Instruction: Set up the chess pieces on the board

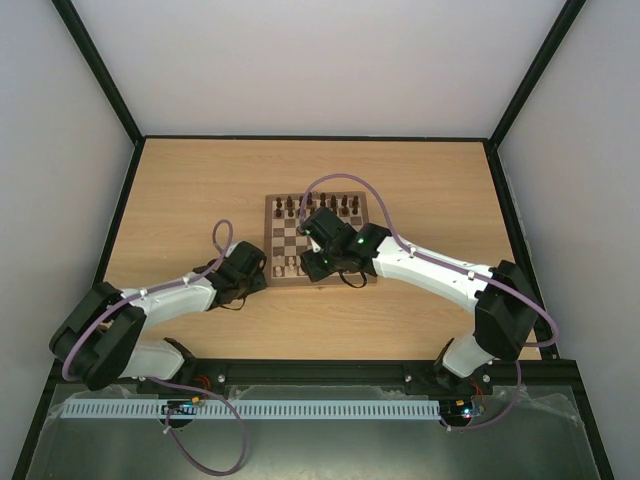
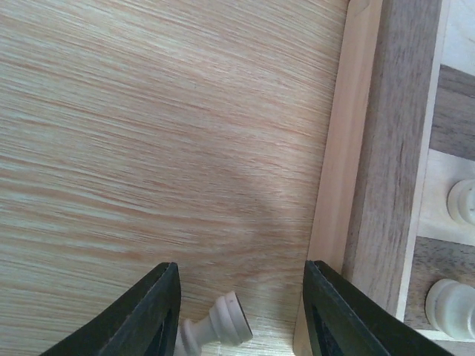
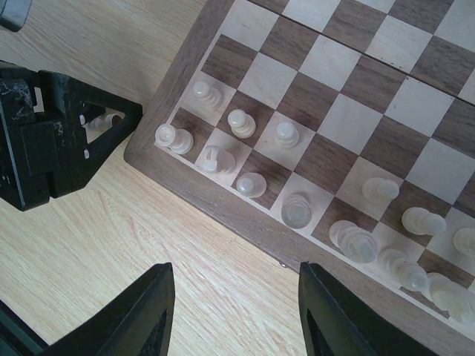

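The chessboard (image 1: 285,235) has dark pieces on its far rows; clear pale pieces stand on its near rows, seen closely in the right wrist view. In the left wrist view a loose pale piece (image 2: 226,320) lies on its side on the table beside the board's frame (image 2: 393,148), between the fingertips of my left gripper, which is open around it. My right gripper hangs open above the board's near edge, nothing between its fingers.
The wooden table (image 1: 180,190) is clear at the back left and at the right of the board. The left gripper's housing (image 3: 37,141) sits close to the board's corner in the right wrist view.
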